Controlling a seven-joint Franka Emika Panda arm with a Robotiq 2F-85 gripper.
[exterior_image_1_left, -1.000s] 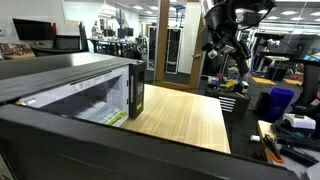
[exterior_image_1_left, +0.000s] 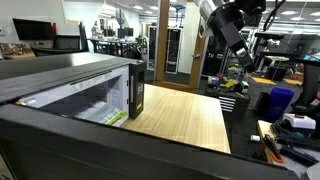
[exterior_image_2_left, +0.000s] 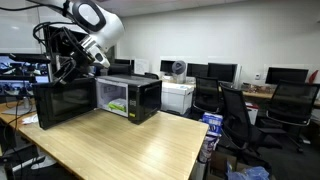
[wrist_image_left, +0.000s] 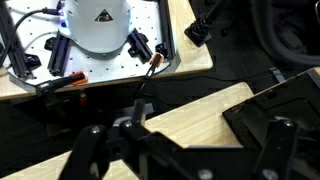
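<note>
A black microwave (exterior_image_2_left: 148, 97) with a pale interior stands on the wooden table (exterior_image_2_left: 145, 143). Its dark door (exterior_image_2_left: 65, 103) hangs open toward the left in exterior view 2. Low inside the cavity lies something green and white (exterior_image_1_left: 108, 116), too small to identify. My gripper is raised in the air, clear of the microwave. In the wrist view its dark fingers appear spread apart at the bottom, with nothing seen between them. It faces down over the table edge and floor; small details of the fingers are dark.
The tabletop right of the microwave is bare in exterior view 2. Office chairs (exterior_image_2_left: 245, 112) stand behind it. My white arm base (wrist_image_left: 97, 22) and several cables and tools sit on a separate stand beyond a gap.
The arm's upper part has swung and tilted, with the hand turning toward the right in exterior view 1. The microwave and its contents look unmoved.
</note>
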